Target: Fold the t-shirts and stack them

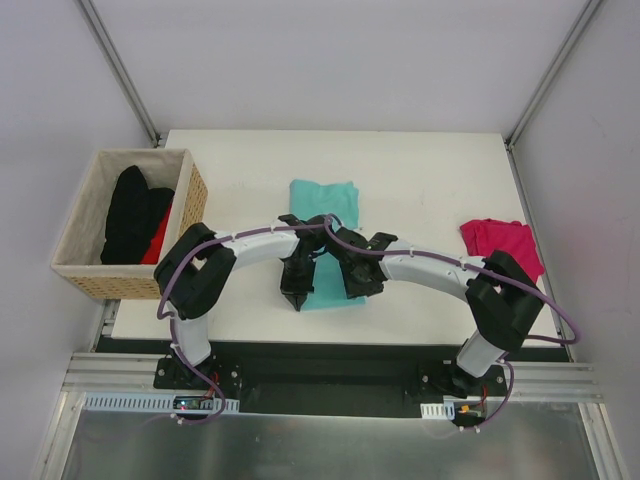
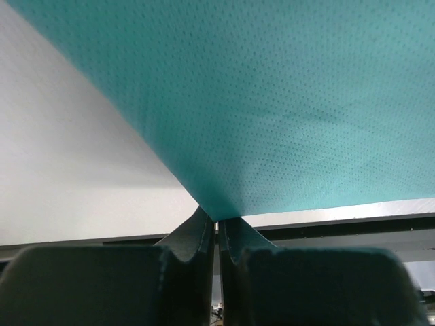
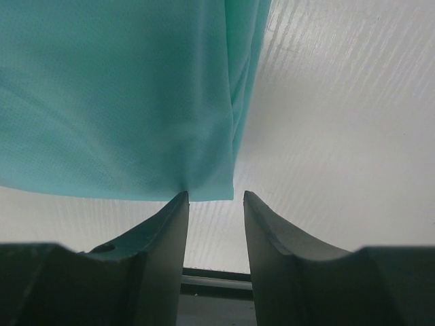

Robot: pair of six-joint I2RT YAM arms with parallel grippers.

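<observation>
The teal t-shirt (image 1: 330, 285) lies on the white table, partly hidden beneath both arms. In the left wrist view my left gripper is shut on the near left corner of the teal t-shirt (image 2: 285, 115). My right gripper stands open at the near right corner of the teal t-shirt (image 3: 129, 122); the corner's edge lies just ahead of its tips, not clamped. Folded layers show along the shirt's right side. A pinkish-red t-shirt (image 1: 503, 244) lies folded at the table's right edge.
A wicker basket (image 1: 187, 205) with black cloth (image 1: 128, 222) and red cloth (image 1: 158, 240) stands on the left. The table's near edge runs close to both grippers. Bare table (image 1: 430, 170) stretches across the back right.
</observation>
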